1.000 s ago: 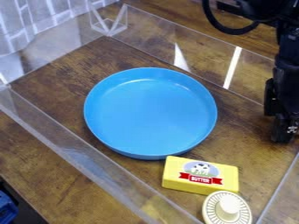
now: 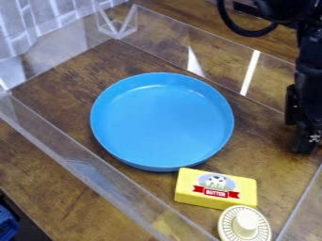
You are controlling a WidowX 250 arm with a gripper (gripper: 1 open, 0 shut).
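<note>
A blue round plate (image 2: 160, 120) lies in the middle of the wooden surface. A yellow butter box (image 2: 214, 186) with a red label lies just below it to the right. A round cream-coloured object (image 2: 244, 225) with a ridged rim sits below the butter, cut by the bottom edge. My black gripper (image 2: 303, 132) is at the right edge, low over the wood and right of the plate, partly out of frame; its fingers are too dark and cropped to read.
Clear plastic walls (image 2: 112, 25) border the wooden area. The wood (image 2: 56, 94) left of the plate is bare. A black cable loops above my arm at the top right.
</note>
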